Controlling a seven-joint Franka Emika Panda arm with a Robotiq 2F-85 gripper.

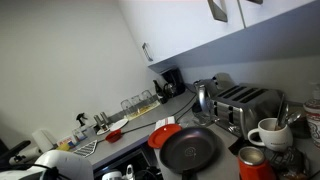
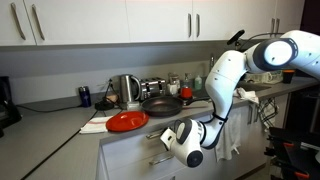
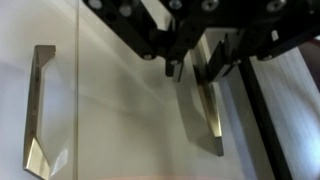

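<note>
In the wrist view, my gripper is up against a pale drawer front [image 3: 135, 115]. Its dark fingers [image 3: 177, 68] stand partly apart, one on each side of a metal bar handle [image 3: 212, 118]. Whether either finger touches the handle cannot be made out. Seen from exterior view 2, the gripper [image 2: 168, 136] is low at the front of the white drawers [image 2: 125, 158], below the counter edge. Only part of the arm [image 1: 40, 165] shows at the lower left of exterior view 1.
A second metal handle [image 3: 36, 110] lies across a seam to the left. Above, the counter holds a black pan [image 2: 161, 106], a red plate [image 2: 127, 121], a toaster [image 1: 240, 103] and a red canister [image 1: 254, 163]. Free counter [image 2: 50, 145] stretches away at left.
</note>
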